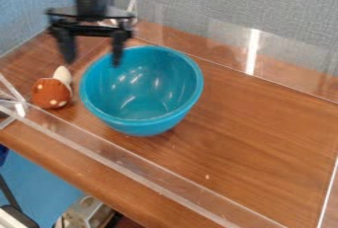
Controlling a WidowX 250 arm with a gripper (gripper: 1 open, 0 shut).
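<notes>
My black gripper (90, 37) hangs at the upper left, blurred by motion, its two fingers apart and open with nothing clear between them, above the table left of and behind the bowl. A teal plastic bowl (141, 103) sits near the middle-left of the wooden table. To its left lies a round orange-brown toy (53, 93) with a white pointed tip.
Clear acrylic barriers run along the back and front edges of the table, with clear stands at the left. A padded grey wall is behind. The right half of the table is bare. Some clutter sits below the front left edge.
</notes>
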